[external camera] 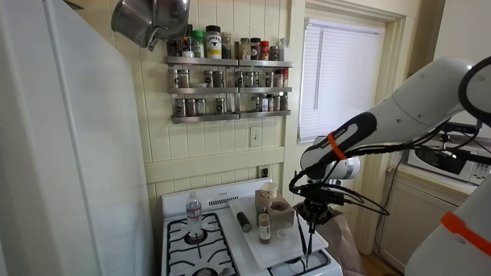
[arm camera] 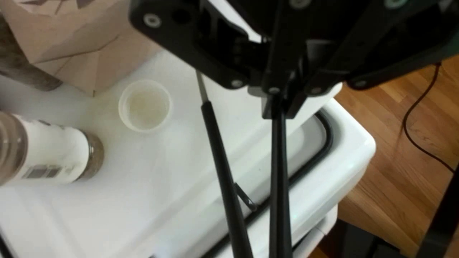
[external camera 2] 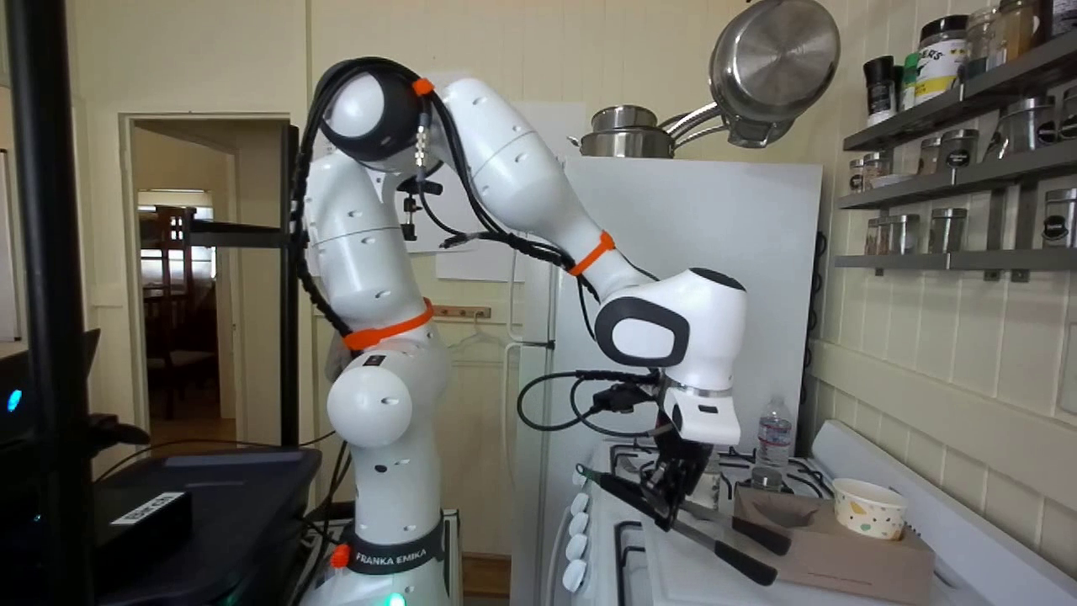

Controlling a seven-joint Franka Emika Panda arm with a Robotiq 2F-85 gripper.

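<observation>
A long utensil that looks like tongs [external camera 2: 745,561], with two black-gripped arms and bare metal between, slants over the stove's near right corner. My gripper is shut on one arm of it in the wrist view; the other arm [arm camera: 223,172] stands apart to the left. In exterior view 2 my gripper [external camera 2: 662,513] is at the utensil's middle, with one end reaching toward the stove front. Exterior view 1 shows the gripper [external camera: 313,223] above the right side of the white board [external camera: 257,250], the tongs hanging steeply down. The exact contact is partly hidden by the dark fingers.
On the board are a spice jar [external camera: 264,228], a small clear cup [arm camera: 145,105], a dark cylinder [external camera: 244,221] and a brown cardboard holder [external camera 2: 858,554] carrying a patterned paper cup [external camera 2: 869,508]. A water bottle [external camera: 194,215] stands on the left burners. Beyond the stove's right edge is open floor [arm camera: 387,189].
</observation>
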